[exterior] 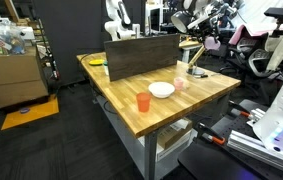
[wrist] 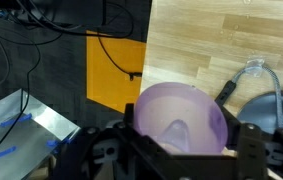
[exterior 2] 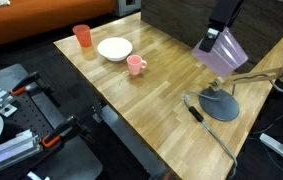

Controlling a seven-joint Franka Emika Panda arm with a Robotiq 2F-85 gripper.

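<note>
A translucent lilac-pink cup (exterior 2: 222,52) is held in the air over the far end of the table, with my gripper (exterior 2: 214,33) shut on it. In the wrist view, the cup's round opening (wrist: 180,118) fills the space between the dark fingers. In exterior view 1, the same cup (exterior: 212,43) is small, at the upper right beside the arm. Below it in exterior view 2 lies a grey round base (exterior 2: 219,103) with a cable. The fingers' contact with the cup is partly hidden.
On the wooden table stand a pink mug (exterior 2: 136,66), a white bowl (exterior 2: 115,49) and an orange cup (exterior 2: 83,36). A dark panel (exterior: 143,57) borders the table's back. Bare wood lies between the mug and the grey base.
</note>
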